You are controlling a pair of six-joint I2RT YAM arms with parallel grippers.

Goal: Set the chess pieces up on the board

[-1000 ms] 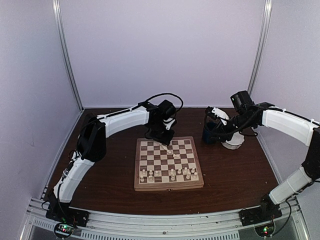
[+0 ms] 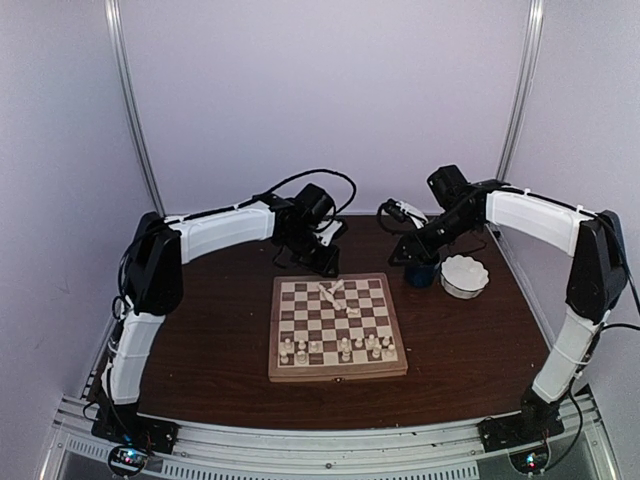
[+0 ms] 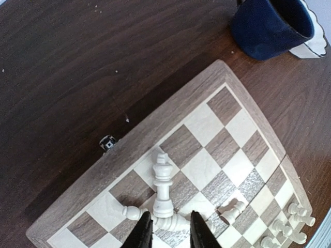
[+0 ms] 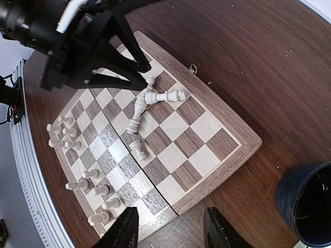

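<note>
The wooden chessboard (image 2: 275,330) lies flat on the table, with several white pieces upright along its near side. Toward the far edge a crowned white king (image 3: 163,188) lies on its side across another long fallen piece (image 4: 136,113). A short white piece (image 4: 137,150) is tipped over a little apart from them. Above the far edge of the board hovers my left gripper, open and empty; the fallen pieces show beyond its fingertips. My right gripper is also open, over the far right corner of the board near the blue cup, with nothing between its fingers.
A dark blue cup (image 4: 305,206) stands off the board's right side, beside a white scalloped bowl (image 2: 464,276). Both arms come close together above the far edge. Bare table (image 2: 200,340) lies left of the board.
The right arm has swung left toward the board, away from above the cup and bowl. My left arm moved left slightly and rose a little. A fallen piece now shows near the left gripper.
</note>
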